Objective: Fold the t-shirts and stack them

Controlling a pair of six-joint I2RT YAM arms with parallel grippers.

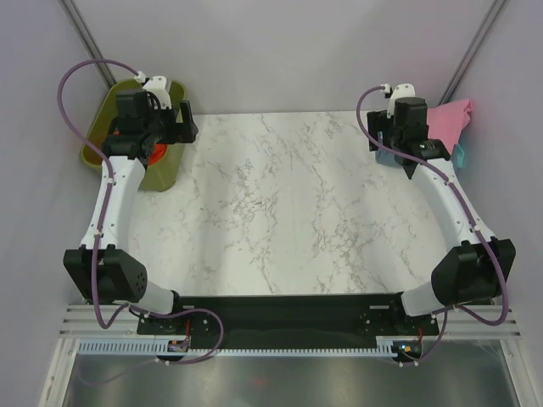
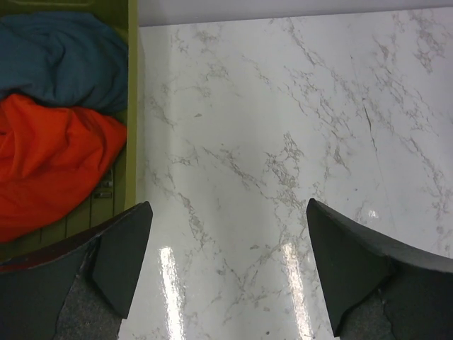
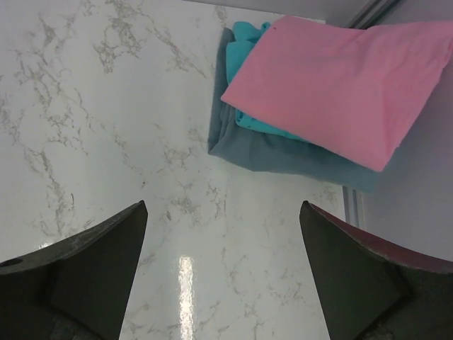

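Note:
An olive-green bin (image 1: 159, 175) at the left holds an orange shirt (image 2: 49, 159) and a dark blue shirt (image 2: 64, 64). My left gripper hangs open over the bin's right side, nothing between its fingers. At the back right lies a pile: a pink shirt (image 3: 333, 85) on top, a turquoise one (image 3: 241, 53) beneath it, and a grey-blue one (image 3: 283, 159) at the bottom. My right gripper stands open above the table near this pile, holding nothing; in the top view it partly hides the pile.
The white marbled table (image 1: 284, 203) is clear across its middle and front. Grey walls rise at both sides and the back, close to the bin and the pile.

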